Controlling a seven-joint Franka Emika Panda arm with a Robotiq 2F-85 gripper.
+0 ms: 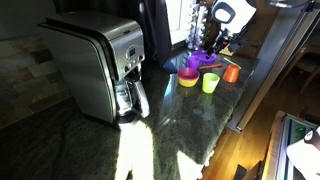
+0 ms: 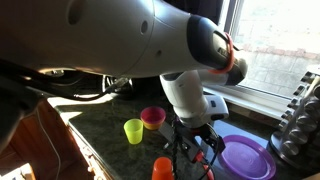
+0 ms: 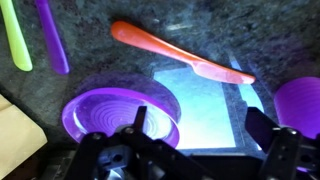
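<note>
My gripper is open above the dark counter, with nothing held between its fingers. Below it in the wrist view lies an orange knife [image 3: 160, 42], ahead of the fingertips. A purple plate [image 3: 72, 112] is partly covered by the left finger. At the right edge, a purple cup [image 3: 300, 102] sits beside the right finger. Green [image 3: 14, 36] and purple [image 3: 52, 38] utensils lie at upper left. Exterior view 1 has the gripper [image 1: 225, 48] at the counter's far end, near the plate [image 1: 204, 57].
Nearer along the counter stand a green cup [image 1: 210, 83], a yellow-and-pink bowl [image 1: 188, 77] and an orange cup [image 1: 231, 74]. A coffee maker [image 1: 115, 65] occupies the back left. The plate [image 2: 247, 158] lies by the window in exterior view 2. The near counter is free.
</note>
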